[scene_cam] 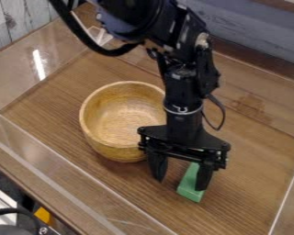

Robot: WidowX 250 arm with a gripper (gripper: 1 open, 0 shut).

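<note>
My black gripper [182, 165] is low over the wooden floor in the middle of the view, its two fingers apart and pointing down. A green block [193, 186] lies under and just beside the right finger, which partly covers its upper end; whether they touch I cannot tell. The left finger is left of the block, with bare wood between.
A yellow bowl [107, 106] stands close behind and left of my gripper, partly hidden by the arm. Bare wood [254, 156] lies to the right and in front. A pale wall [21, 23] is at the back left.
</note>
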